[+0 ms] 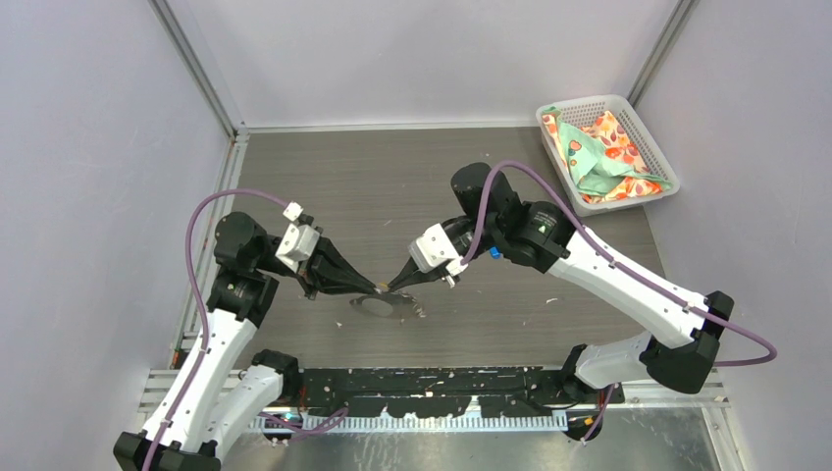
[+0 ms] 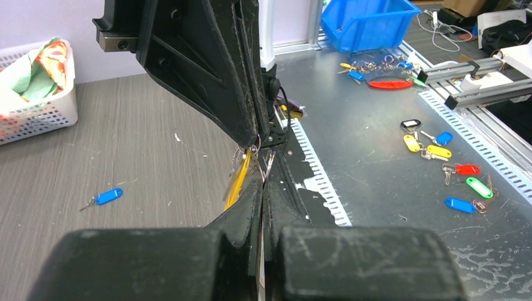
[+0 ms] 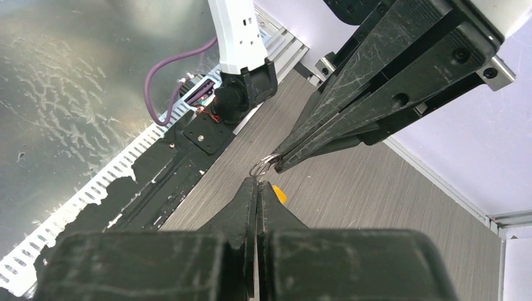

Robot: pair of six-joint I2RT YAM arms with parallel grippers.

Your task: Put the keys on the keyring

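Note:
My left gripper (image 1: 378, 291) and right gripper (image 1: 390, 288) meet tip to tip above the middle of the table. In the right wrist view, a thin silver keyring (image 3: 264, 164) comes out of the left gripper's shut fingers and reaches the tips of my right gripper. Below the shut right fingers, in the left wrist view, hangs a yellow key tag (image 2: 238, 182) with small metal rings at its top. Whether the tag's ring is threaded on the keyring cannot be made out. Dangling keys (image 1: 417, 306) show blurred in the top view.
A blue-tagged key (image 2: 110, 195) lies on the wooden surface. Several tagged keys (image 2: 439, 150) rest on the metal table beyond the perforated strip (image 2: 320, 179), near a blue bin (image 2: 367, 24). A white basket (image 1: 628, 118) with cloths stands at the back right.

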